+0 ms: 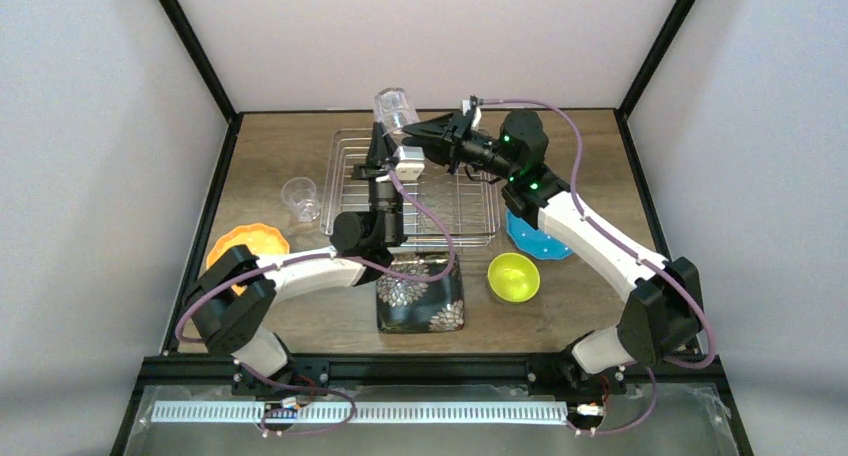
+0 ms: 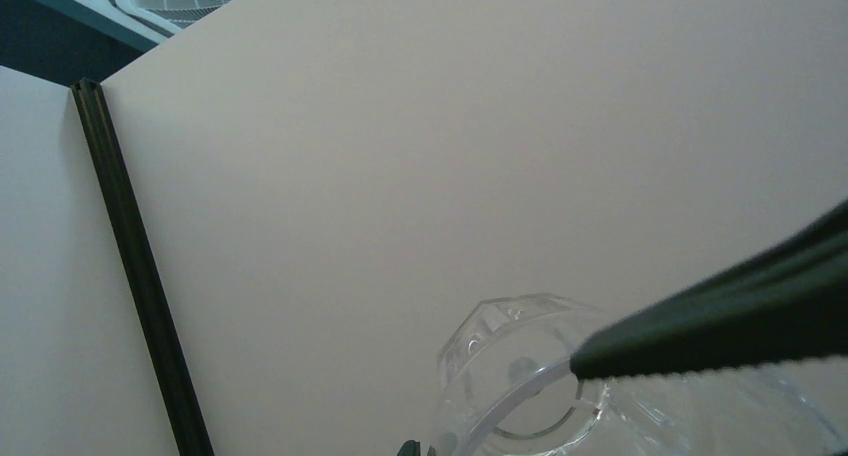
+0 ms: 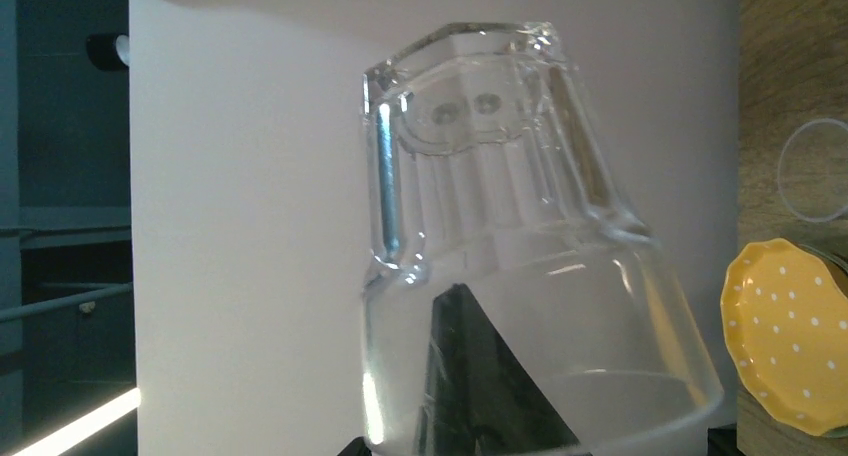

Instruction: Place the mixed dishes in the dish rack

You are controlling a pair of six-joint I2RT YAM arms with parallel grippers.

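A clear faceted glass is raised over the back of the wire dish rack. It fills much of the right wrist view and shows low in the left wrist view. My left gripper is shut on it from below, one dark finger across it. My right gripper is open beside the glass, pointing left at it; whether it touches is unclear. A second clear cup, an orange scalloped plate, a blue scalloped plate and a green bowl rest on the table.
A dark flower-patterned dish or mat lies in front of the rack. Bare wood shows at the back right. The two arms are close together over the rack and hide part of it.
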